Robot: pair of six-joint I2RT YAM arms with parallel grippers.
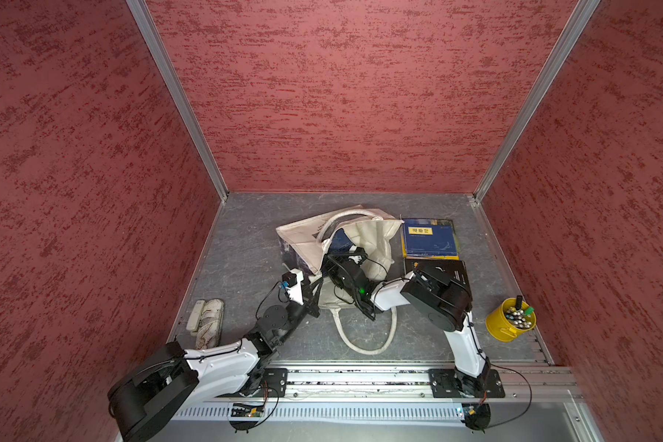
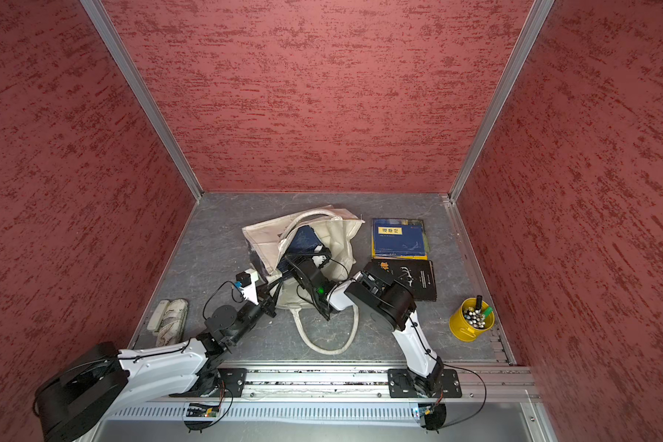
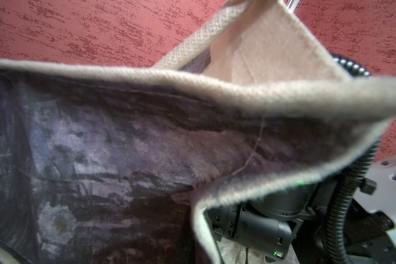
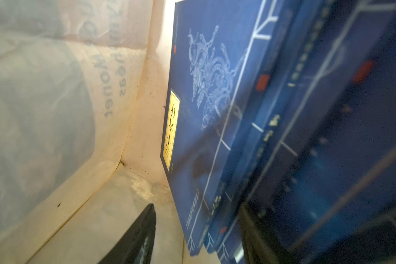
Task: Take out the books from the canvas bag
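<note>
The canvas bag (image 1: 384, 239) slumps at mid-table, its mouth held wide and one handle looped toward the front. Inside it, the right wrist view shows several blue books (image 4: 206, 110) leaning side by side against the bag's wall. My right gripper reaches into the bag with its fingers apart. The lower corners of some books appear in the space between those fingers, beyond the tips. At the bag's left front edge, my left gripper (image 1: 320, 283) is shut; its fingertips are hidden behind cloth (image 3: 118, 145) in the left wrist view, so whether fabric is pinched cannot be told.
A blue book (image 1: 436, 239) and a black book (image 1: 456, 269) lie right of the bag. A yellow bucket of pens (image 1: 502, 328) stands at far right, and a pale shoe-like item (image 1: 210, 320) at far left. The table's back left is clear.
</note>
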